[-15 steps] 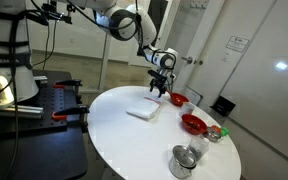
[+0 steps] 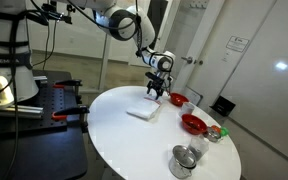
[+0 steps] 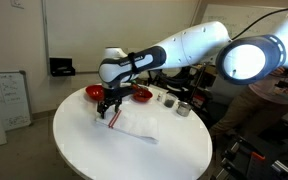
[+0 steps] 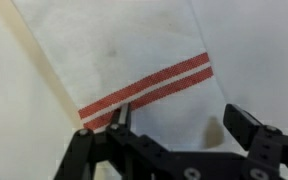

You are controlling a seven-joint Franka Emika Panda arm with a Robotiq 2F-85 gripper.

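Observation:
A white cloth point(image 3: 136, 124) with a pair of red stripes at one end lies on the white round table point(image 3: 79, 142). Over its striped end is my gripper point(image 3: 106, 112), pointing down. In the wrist view the gripper stands open, its two fingers apart with the cloth point(image 4: 134, 50) below them. The red stripes run at a slant near the left finger point(image 4: 121, 116). Nothing is seen held between the fingers. Whether the fingertips touch the cloth, I cannot tell.
Red bowls point(image 2: 194, 124) and a clear cup point(image 2: 187, 108) stand along the table's far side in exterior view 1. Metal pots point(image 2: 182, 160) are at the near right edge. The table's front left is bare.
My gripper has come down a little toward the striped end of the cloth. The bowls and pots stay where they were.

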